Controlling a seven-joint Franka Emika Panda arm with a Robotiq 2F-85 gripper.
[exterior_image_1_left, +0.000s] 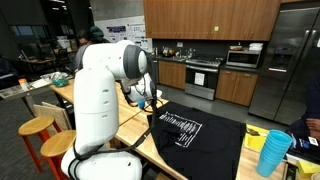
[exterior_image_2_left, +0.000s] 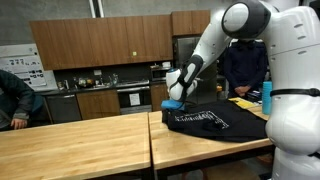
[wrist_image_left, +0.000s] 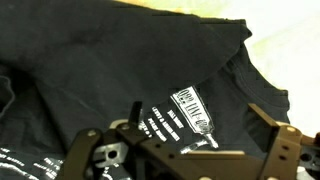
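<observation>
A black cloth garment (exterior_image_1_left: 205, 142) with white printing lies spread over the light wooden table. In the wrist view the cloth (wrist_image_left: 130, 50) fills most of the frame, showing a white text label and a bottle-like print, with soft folds at the left. My gripper hangs above it with its two fingers wide apart and only printed cloth seen beneath the gap. Seen from exterior view 2, the garment (exterior_image_2_left: 215, 122) is bunched up at its far left part. Whether the fingertips touch the cloth cannot be told.
A blue cup (exterior_image_1_left: 273, 153) stands on the table's right side, near yellow items (exterior_image_1_left: 256, 138). Wooden stools (exterior_image_1_left: 38, 125) are at the left. A person in a dark navy top is behind the table. Bare tabletop (exterior_image_2_left: 80, 145) stretches left of the cloth.
</observation>
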